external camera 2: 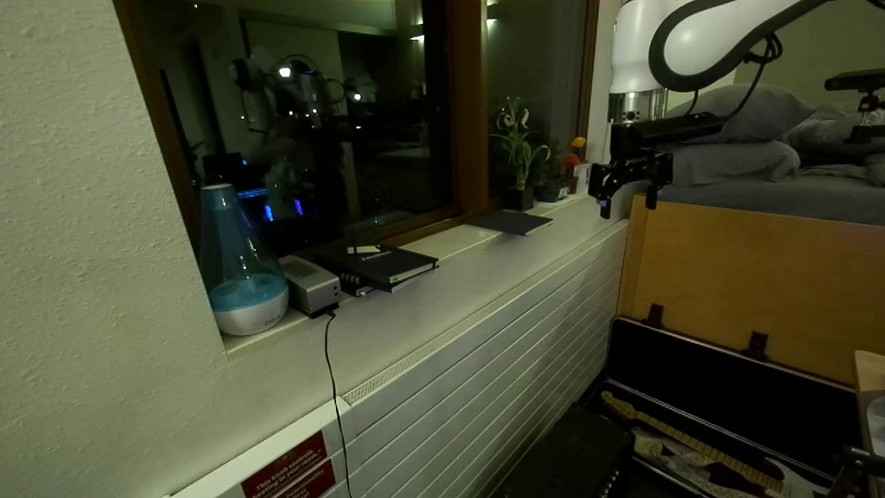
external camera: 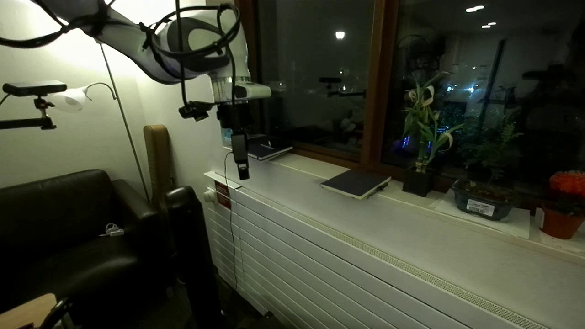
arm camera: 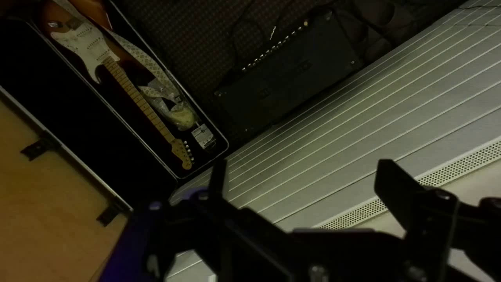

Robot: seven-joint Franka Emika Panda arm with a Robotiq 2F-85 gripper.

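Observation:
My gripper is open, its two dark fingers wide apart with the radiator, the floor, a guitar in its open case and a black amplifier-like box visible beyond them. In the second exterior view the gripper [external camera 2: 630, 203] hangs in the air, pointing down, with bare space between its fingertips. The first exterior view shows the gripper [external camera: 242, 170] side-on, overlapping the far end of the window sill in the picture. A dark notebook [external camera: 356, 183] lies flat on the sill [external camera: 307, 166]. Farther along, a second dark notebook [external camera 2: 390, 264] rests beside a grey box [external camera 2: 310, 285] and a blue humidifier [external camera 2: 245, 282].
Potted plants stand along the window: a tall green one [external camera: 422, 126], a low dark pot [external camera: 482, 200] and an orange-flowered pot [external camera: 565, 222]. Below the sill runs a white radiator [external camera 2: 498, 357]. An open guitar case [arm camera: 224, 141] and a black amplifier-like box [arm camera: 291, 80] lie on the floor.

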